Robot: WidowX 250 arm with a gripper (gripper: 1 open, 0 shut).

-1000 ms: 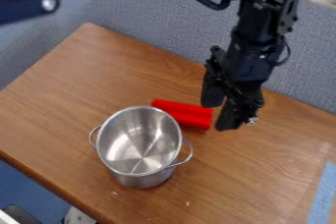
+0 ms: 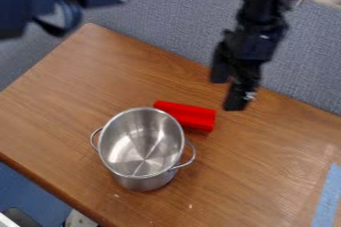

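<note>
A red block (image 2: 184,115) lies on the wooden table, just behind and to the right of a steel pot (image 2: 142,149) with two loop handles. The black gripper (image 2: 233,88) hangs above and behind the block's right end, apart from it. Its fingers are dark and turned so that their spacing is hard to make out; nothing shows held in it.
The wooden table (image 2: 60,102) is bare to the left and right. A grey padded wall runs along the back. A blurred dark blue shape fills the top left. A light blue strip (image 2: 324,196) lies at the right edge.
The gripper has risen and moved back, away from in front of the right of the block. A blurred dark shape has grown at the top left. The pot and block look unmoved.
</note>
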